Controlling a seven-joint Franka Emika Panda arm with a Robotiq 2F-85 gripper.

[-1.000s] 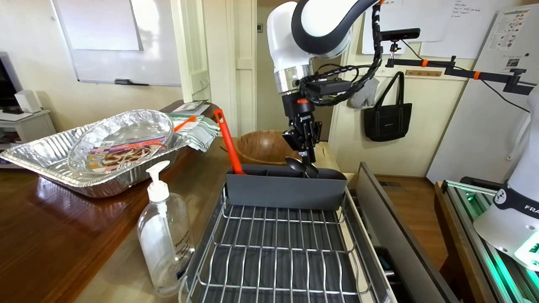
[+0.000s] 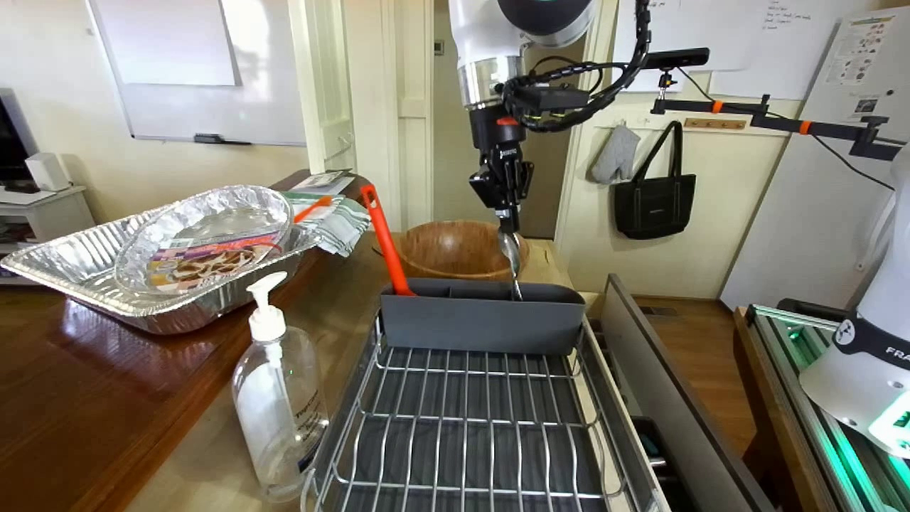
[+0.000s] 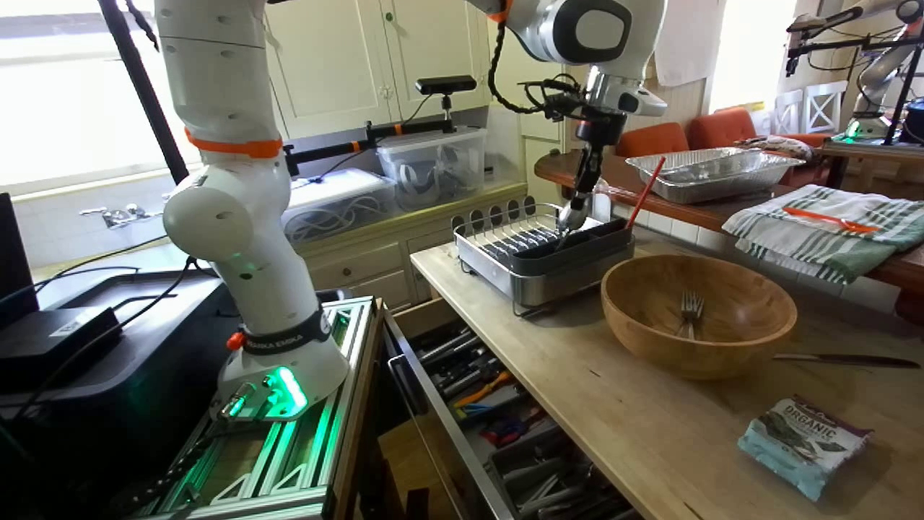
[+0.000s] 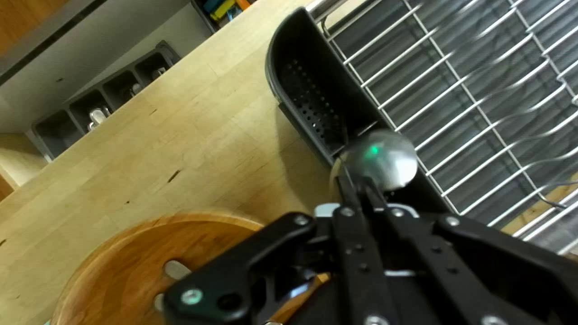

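A metal spoon [image 2: 510, 249] stands nearly upright at the dark grey utensil caddy [image 2: 478, 321], its lower end dipping behind the caddy's front wall. My gripper [image 2: 509, 223] is above it, shut on the spoon near its bowl end. In the wrist view the shiny spoon bowl lies just beyond the fingertips, over the caddy's opening. A second curved edge shows beside that bowl, but I cannot tell whether it is another spoon. An orange-red handle [image 2: 388, 243] leans out of the caddy's other end.
The wire dish rack [image 2: 478, 418] adjoins the caddy. A wooden bowl [image 3: 702, 316] with a fork [image 3: 690, 312] in it sits close by on the counter. A soap bottle [image 2: 277, 409] stands beside the rack. An open drawer [image 3: 494, 407] holds utensils. Bare counter lies between bowl and drawer.
My gripper has risen and shifted slightly left in exterior view 1. The spoon at its tips now stands more upright; before, two dark spoon bowls showed low at the caddy's rim.
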